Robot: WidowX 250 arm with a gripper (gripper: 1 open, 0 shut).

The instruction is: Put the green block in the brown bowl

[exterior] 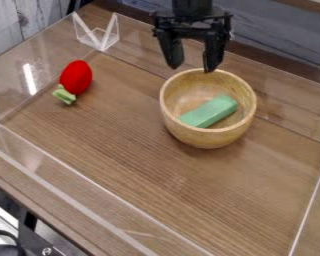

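The green block (210,112) lies flat and slanted inside the brown bowl (175,123), towards its right side. Above the bowl's far rim, at the top of the view, is my gripper (194,58). Its two dark fingers stand wide apart with nothing held between them. The block and the gripper are clear of each other. All of the bowl's front wall shows, while its far rim lies close under the fingers in the picture.
A red object with a pale green end (76,75) lies at the left. Behind it stands a clear plastic piece with white edges (96,32). The front and right of the wooden table are bare. A black cable shows at the lower left corner.
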